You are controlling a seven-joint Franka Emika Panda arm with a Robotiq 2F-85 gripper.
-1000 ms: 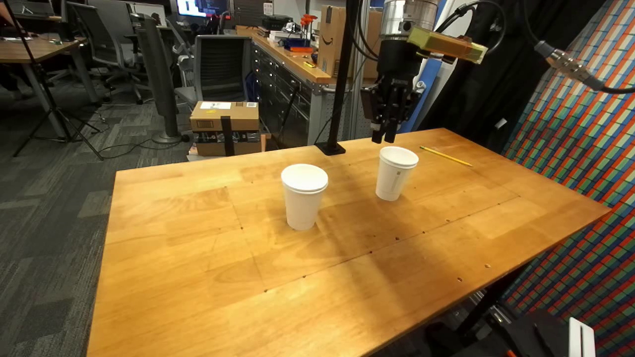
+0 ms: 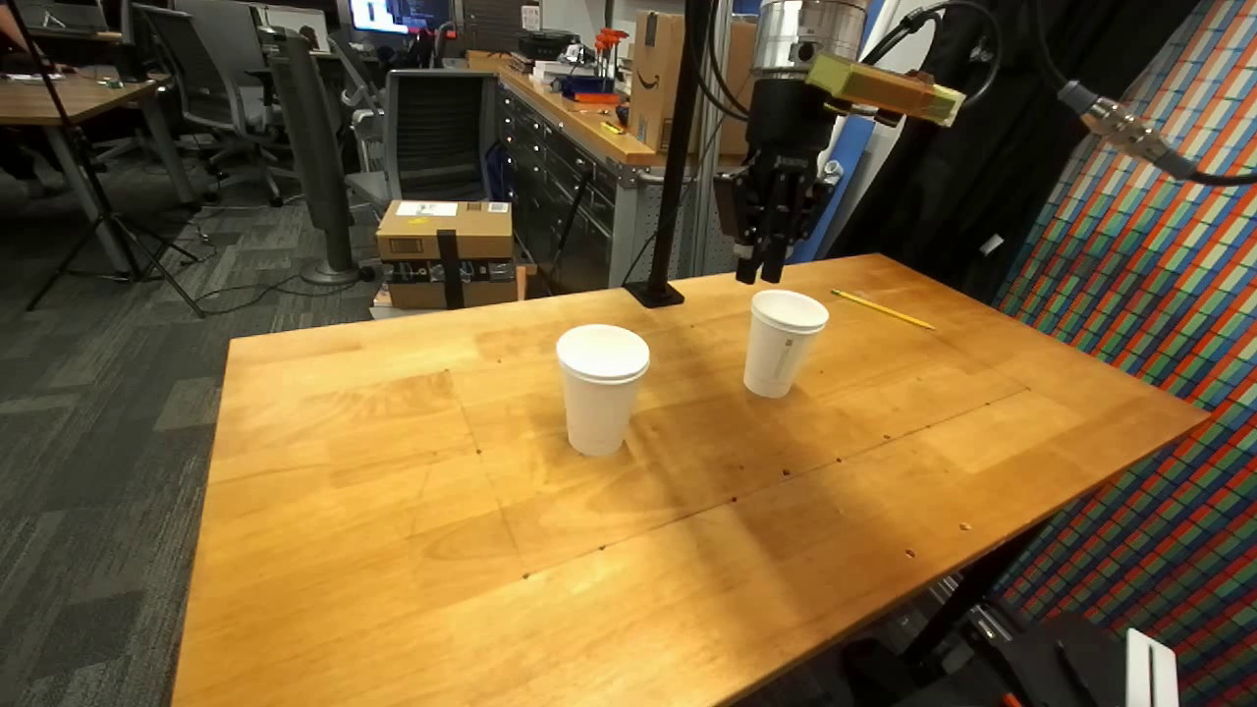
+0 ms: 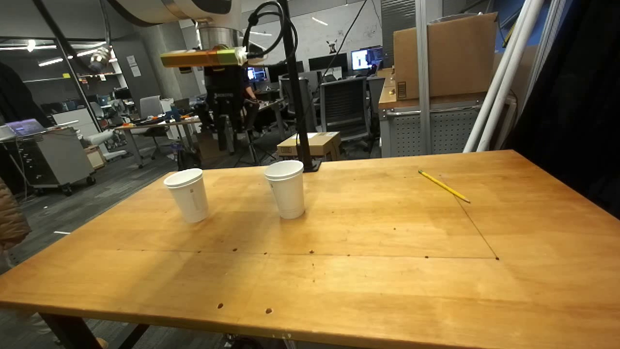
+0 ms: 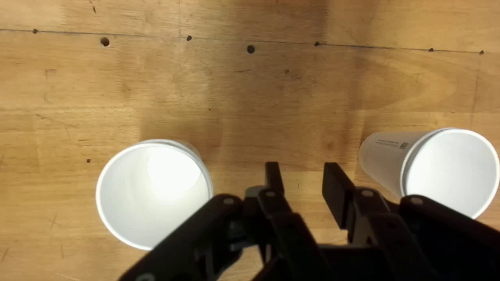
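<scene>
Two white paper cups stand upright and apart on the wooden table. In exterior view 1 the left cup is nearer the camera, and the right cup is farther back. My gripper hangs above the gap between the two cups. From above, an empty white cup lies left of my open fingers and the other cup lies to their right. The gap of the gripper shows only bare wood. Both rims look doubled; I cannot tell whether cups are nested.
A yellow pencil lies on the table, to the right of both cups. A black post rises at the table's back edge, close to the arm. Broad bare wood spreads in front of the cups.
</scene>
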